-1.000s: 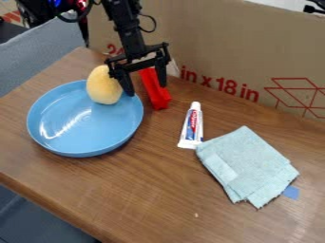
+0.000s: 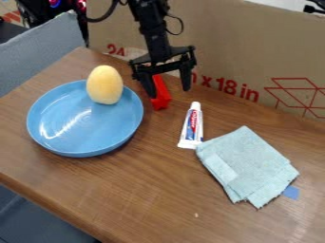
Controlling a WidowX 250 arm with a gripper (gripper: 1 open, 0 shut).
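The black gripper (image 2: 164,80) hangs near the back of the table, open, over a red object (image 2: 160,102) that it partly hides. A pale yellow egg-shaped object (image 2: 105,85) rests on the upper part of a blue plate (image 2: 70,128) at the left. A white toothpaste tube (image 2: 192,126) lies right of the red object. A folded light-blue cloth (image 2: 250,166) lies at the right.
A cardboard wall (image 2: 267,66) stands along the back. A grey padded edge (image 2: 32,62) borders the table at the left. The wooden table's front area (image 2: 165,204) is clear.
Over the last second the gripper has moved right, away from above the yellow object to over the red object. The things on the table look unmoved.
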